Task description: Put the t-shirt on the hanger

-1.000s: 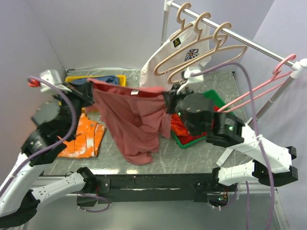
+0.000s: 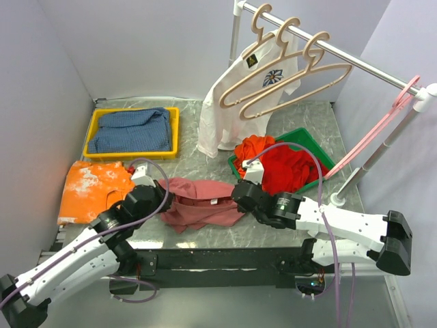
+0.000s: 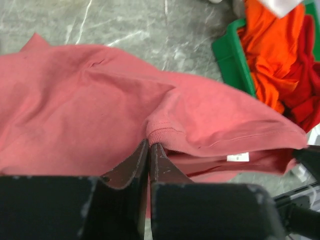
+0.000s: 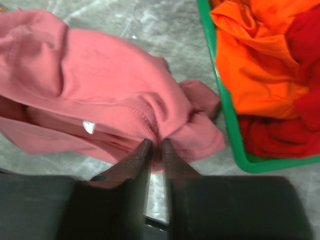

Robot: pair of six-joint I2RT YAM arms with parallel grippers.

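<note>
The dusty-red t-shirt lies bunched on the table between my two arms, its neck opening and white tag facing up. At the left end of that opening, my left gripper is shut on the ribbed edge of the cloth. At the other end my right gripper has its blurred fingertips slightly apart, with the cloth right at them. Beige hangers hang empty-looking on the rail, except where a white shirt hangs behind them. A pink hanger is at the rail's right end.
A green bin of red and orange clothes stands just right of the shirt. Behind on the left is a yellow tray with folded blue cloth. Folded orange clothing lies at the left.
Both arms have come down and inward with the t-shirt, which hung stretched between them and now rests on the table. The right fingertips now stand slightly apart.
</note>
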